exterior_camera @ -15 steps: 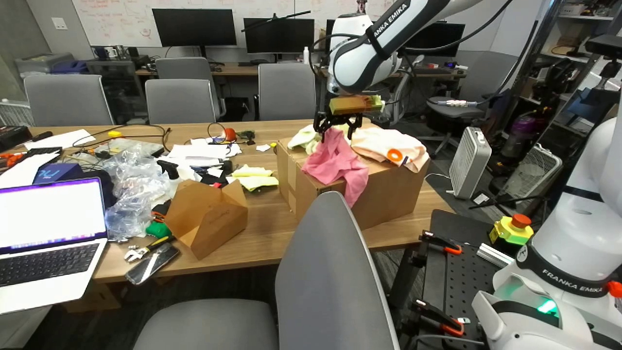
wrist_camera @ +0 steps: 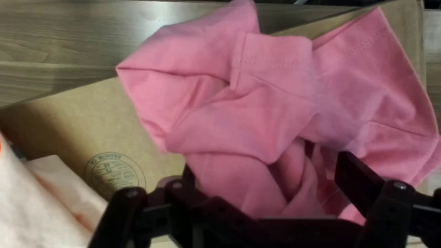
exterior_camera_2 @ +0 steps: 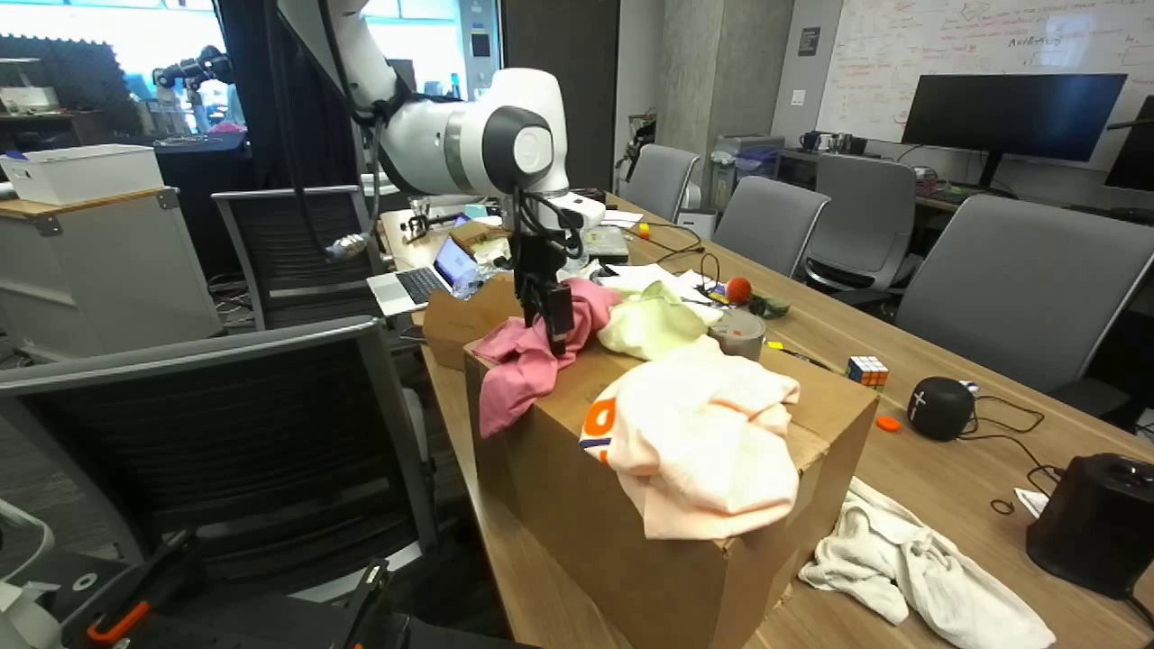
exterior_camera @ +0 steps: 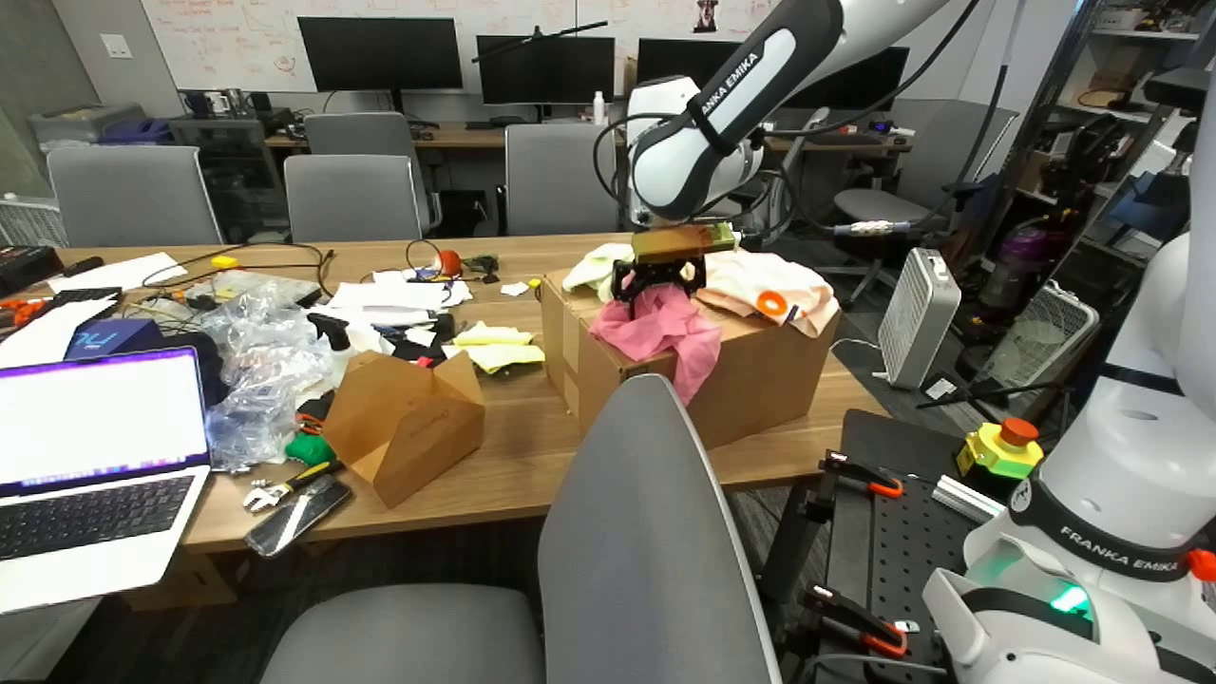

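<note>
A pink cloth (wrist_camera: 248, 120) lies crumpled on top of a cardboard box (exterior_camera_2: 606, 519), one end draped over the box's edge. My gripper is open and low over this cloth, its fingers (wrist_camera: 357, 182) spread with folds of pink fabric in the space between them. In the second exterior view the gripper points down at the pink cloth, close to or touching it. Beside it on the box are a pale green cloth (exterior_camera_2: 654, 323) and a peach cloth (exterior_camera_2: 703, 433) with an orange mark. Whether the fingertips touch the box is hidden by fabric.
A whitish cloth (exterior_camera_2: 930, 568) lies on the table beside the box. An open brown carton (exterior_camera: 410, 422), a laptop (exterior_camera: 97, 479) and assorted clutter fill the table's other end. A grey chair (exterior_camera: 650, 524) stands close in front of the box.
My gripper has come down and slightly left in the first exterior view. The pink cloth, earlier peaked up toward the fingers, now lies lower and flatter on the box.
</note>
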